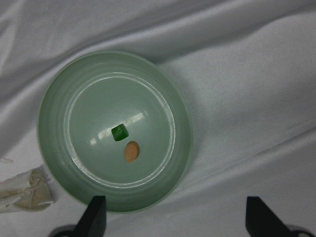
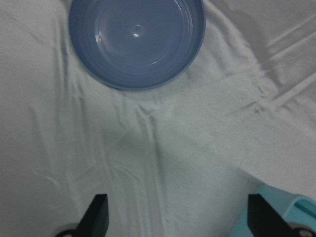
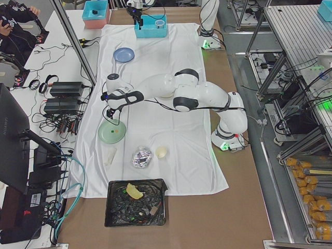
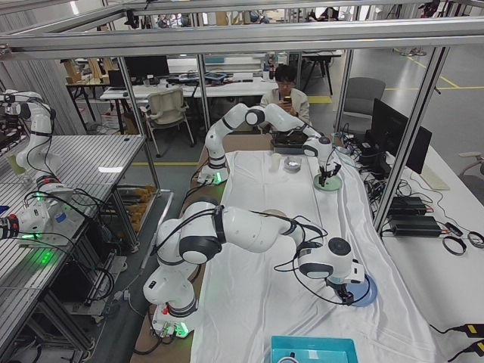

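My left gripper is open above a green plate (image 1: 64, 123), which holds a green cube (image 1: 119, 132) and an oval orange-tan piece (image 1: 131, 151). A wrapped pale item (image 1: 22, 192) lies beside that plate. My right gripper is open above the white cloth, with a blue plate (image 2: 138, 64) ahead of it and the light-blue bin (image 2: 269, 202) at lower right of its view. A beige plate under the left arm is mostly hidden in the camera left view.
A foil-wrapped item (image 3: 141, 156) and a pale cup (image 3: 161, 152) stand near the green plate. A black tray (image 3: 135, 212) with a yellow piece sits at the cloth's edge. The cloth's middle is mostly clear.
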